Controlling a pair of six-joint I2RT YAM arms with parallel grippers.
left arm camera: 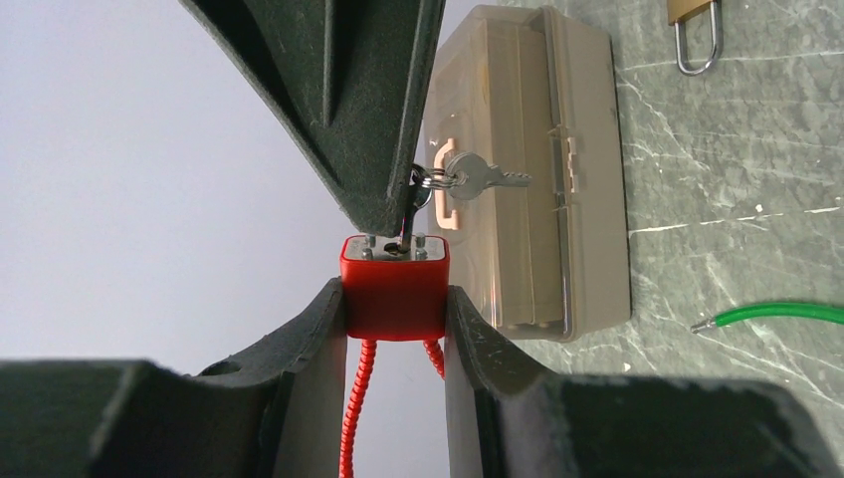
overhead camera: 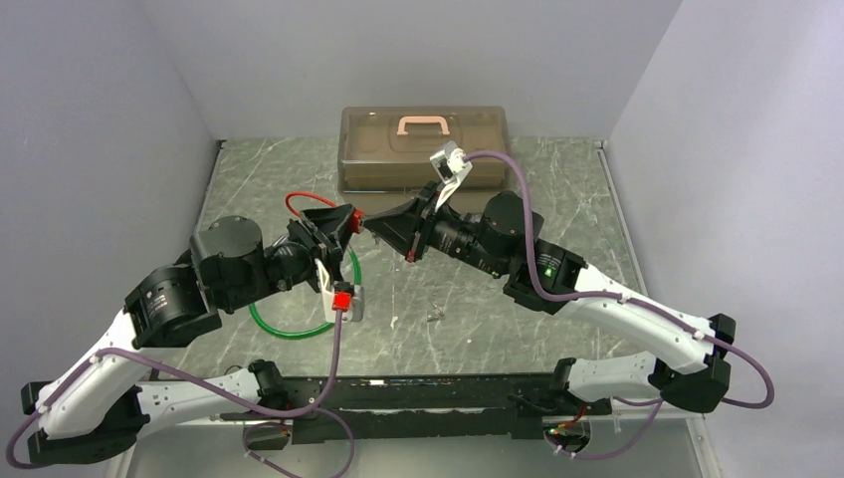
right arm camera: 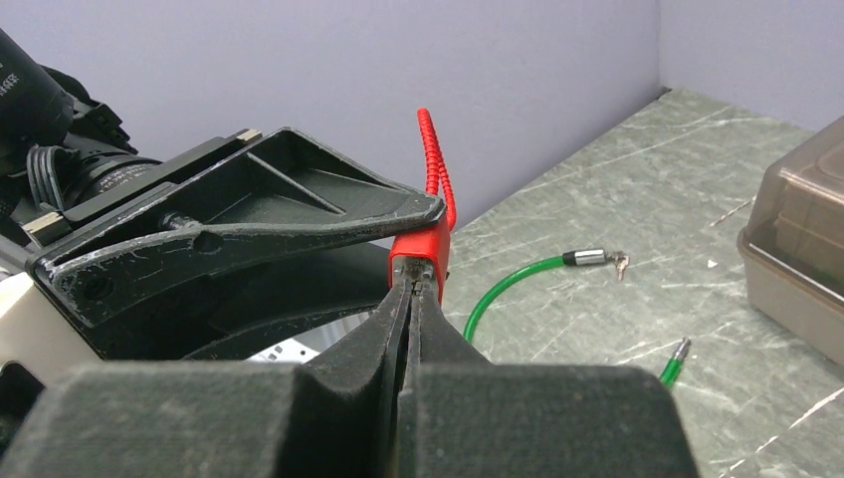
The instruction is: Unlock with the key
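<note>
In the left wrist view my left gripper has its fingers around the red lock body [left arm camera: 395, 299], red cables hanging below; whether it grips fully is unclear. A key stands upright at the lock's top, with a second key [left arm camera: 473, 174] dangling on its ring. My right gripper is shut at that key, just above the lock. In the right wrist view its fingertips [right arm camera: 400, 299] meet the front of the red body; the key itself is hidden there. From above, both grippers meet near the middle.
A brown toolbox [overhead camera: 423, 149] stands at the back. A brass padlock [left arm camera: 697, 20], green cables [right arm camera: 508, 284] and small metal pieces [overhead camera: 435, 312] lie on the marble table [overhead camera: 537, 339]. The right side of the table is clear.
</note>
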